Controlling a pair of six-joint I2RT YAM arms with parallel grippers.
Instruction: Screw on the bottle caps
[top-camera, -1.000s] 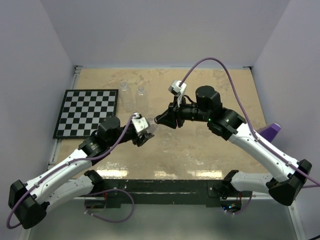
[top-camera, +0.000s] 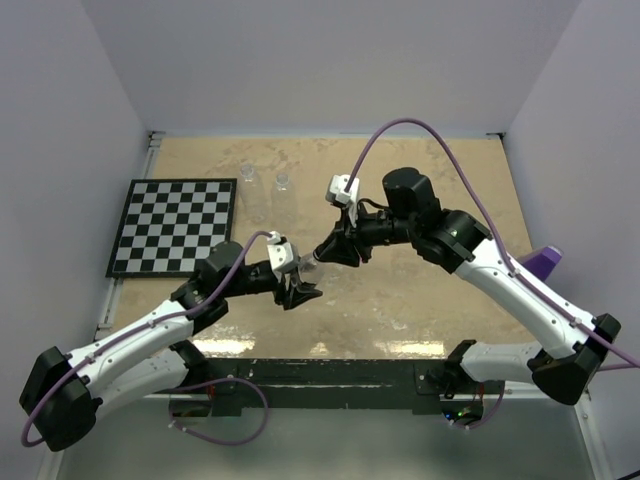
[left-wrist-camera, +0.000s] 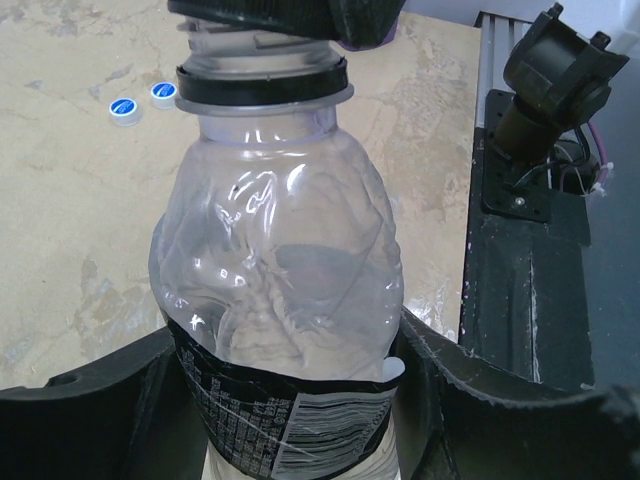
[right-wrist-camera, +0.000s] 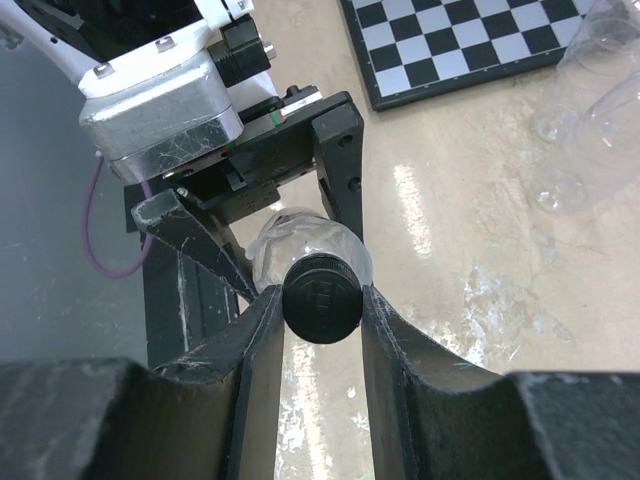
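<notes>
A clear plastic bottle (left-wrist-camera: 280, 250) with a black label stands between the fingers of my left gripper (top-camera: 304, 282), which is shut around its body. Its neck carries a black ring (left-wrist-camera: 262, 86). Over the mouth sits a black cap (right-wrist-camera: 322, 305), pinched by my shut right gripper (top-camera: 334, 250). Seen from the left wrist, part of the clear thread (left-wrist-camera: 250, 42) shows between cap and ring. How far the cap is engaged, I cannot tell. In the top view the grippers hide most of bottle and cap.
Two clear bottles, one (top-camera: 252, 195) beside another (top-camera: 283, 202), stand upright behind the left gripper. A checkered board (top-camera: 232, 215) occupies the table's left side. Two blue-and-white caps (left-wrist-camera: 124, 111) rest on the table. A purple object (top-camera: 542, 262) is at the right edge. The table's back right is clear.
My left gripper has moved a little right and toward the table's front with the bottle. The right gripper has shifted slightly, its wrist now a little farther left than about a second ago.
</notes>
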